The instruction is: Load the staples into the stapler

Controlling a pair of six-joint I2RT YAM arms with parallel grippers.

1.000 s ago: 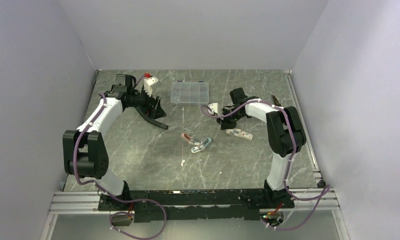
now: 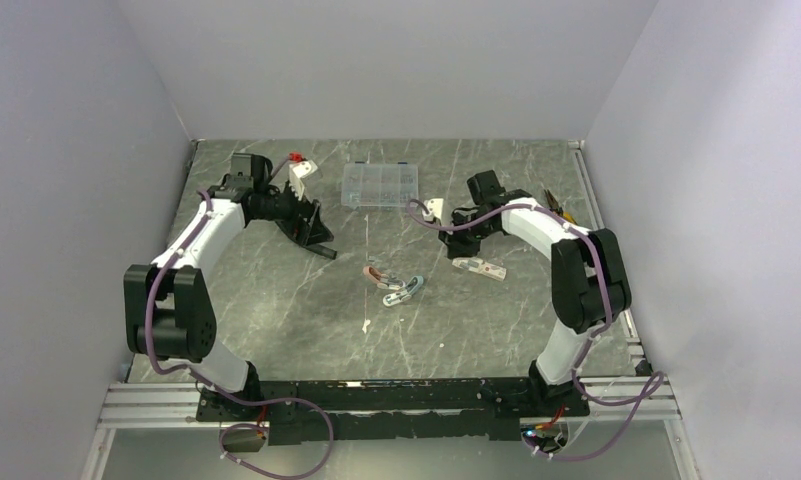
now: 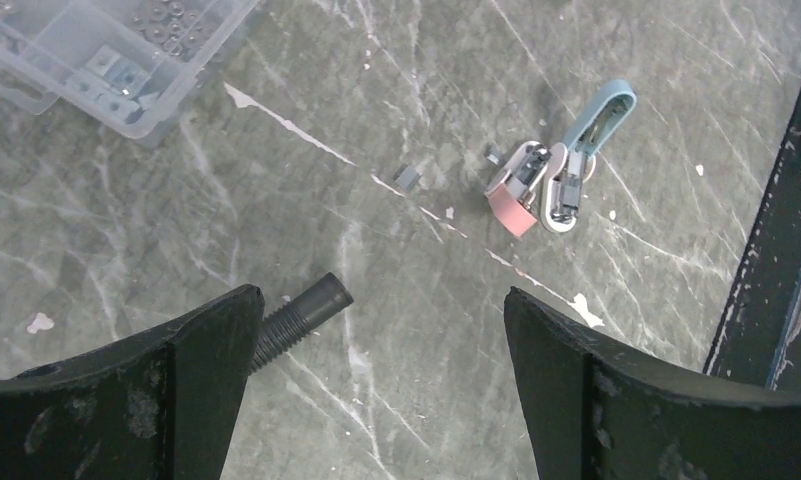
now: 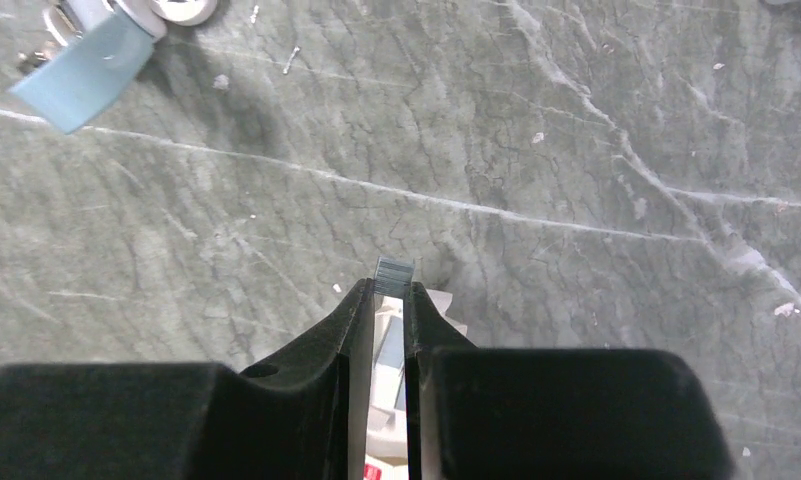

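A small grey staple strip sits pinched at the fingertips of my right gripper, which is shut on it. In the top view, that right gripper is by the near end of the pale staple box. A pink stapler and a light blue stapler lie side by side, touching or nearly so, at mid-table. The blue stapler also shows at the upper left of the right wrist view. My left gripper stands open and empty, left of the staplers.
A clear compartment box with small parts is at the back. The black ribbed tube lies beneath my left gripper. Small grey pieces lie near the pink stapler. Ahead of the staplers, the table's front area is largely clear.
Over the last second my right gripper has shifted slightly to the right near the staple box. The left gripper has barely moved; the staplers lie where they were.
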